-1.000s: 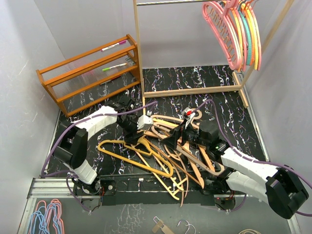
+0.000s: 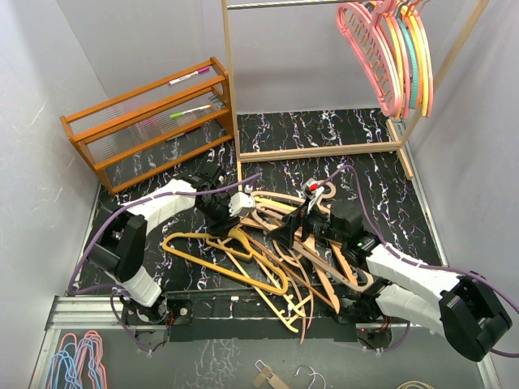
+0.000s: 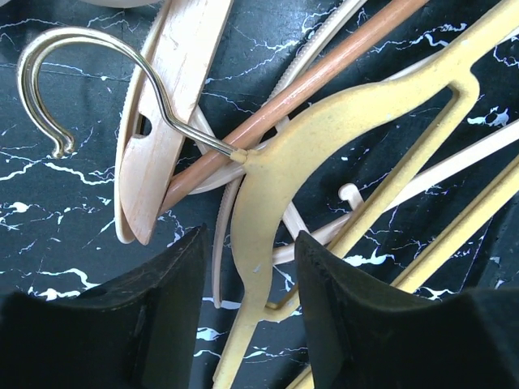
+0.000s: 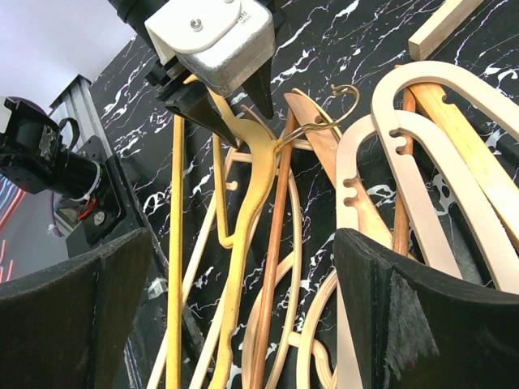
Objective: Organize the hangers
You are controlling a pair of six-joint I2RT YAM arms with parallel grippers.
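Note:
A pile of mixed plastic and wooden hangers lies on the black marble surface. A yellow hanger point(image 2: 186, 250) with a brass hook point(image 3: 161, 99) lies at its left. My left gripper hangs just over this hanger's curved shoulder, fingers apart, nothing visibly gripped. My right gripper stands open above the middle of the pile, among pale wooden hangers point(image 4: 413, 186). Pink, yellow and teal hangers point(image 2: 365, 49) hang on the rack's rail point(image 2: 280, 5) at the top right.
A wooden shelf point(image 2: 138, 138) with two markers stands at the back left. The rack's base bar point(image 2: 316, 152) runs behind the pile, with bare surface around it. More hangers point(image 2: 77, 365) lie beyond the front edge.
My left gripper has shifted very slightly over the yellow hanger. The right arm and the hangers appear unchanged.

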